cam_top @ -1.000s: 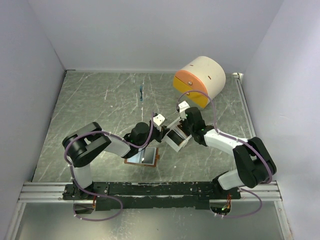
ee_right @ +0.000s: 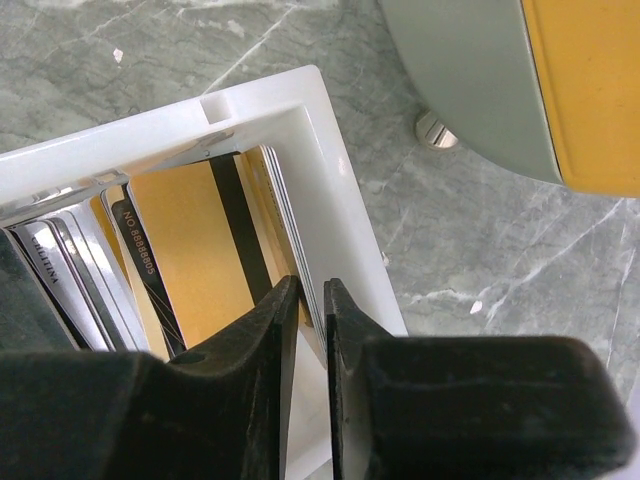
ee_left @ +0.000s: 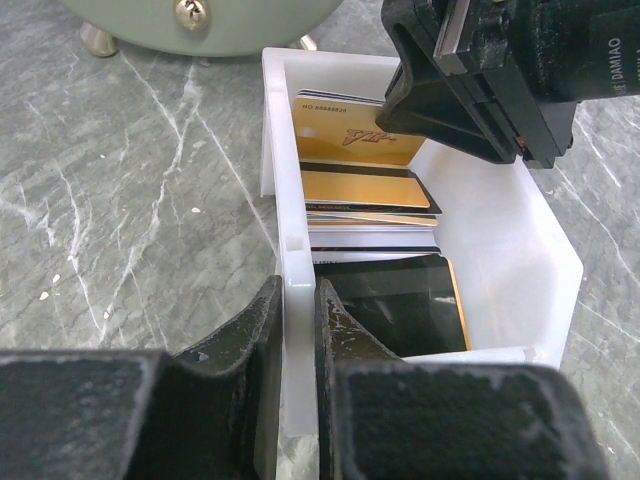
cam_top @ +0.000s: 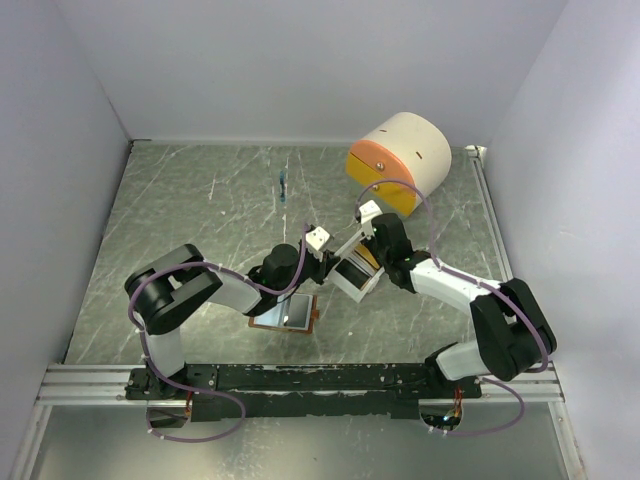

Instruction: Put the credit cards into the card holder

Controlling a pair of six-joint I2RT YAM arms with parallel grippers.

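The white open card holder (ee_left: pixel 540 240) holds several cards. My left gripper is shut on its side wall (ee_left: pixel 288 190). In the top view, that gripper (cam_top: pixel 331 260) comes from the left and my right gripper (cam_top: pixel 367 240) from the right. The right gripper is shut on the edge of a small stack of gold-faced cards (ee_left: pixel 345 130), which stands inside by the far end wall. In front of it slope another gold card (ee_right: pixel 190 235), light-coloured cards (ee_right: pixel 75 265) and a black card (ee_left: pixel 400 305). Their lower edges are hidden.
Behind the holder stands a rounded cabinet (cam_top: pixel 405 150) with orange and yellow front, close to the right gripper. A brown-edged flat case (cam_top: pixel 290 314) lies below the left gripper. A small blue item (cam_top: pixel 283 184) lies farther back. The table's left part is clear.
My right gripper has shifted slightly right and up. More gold card face now shows inside the holder near it. The left gripper and the holder have stayed put.
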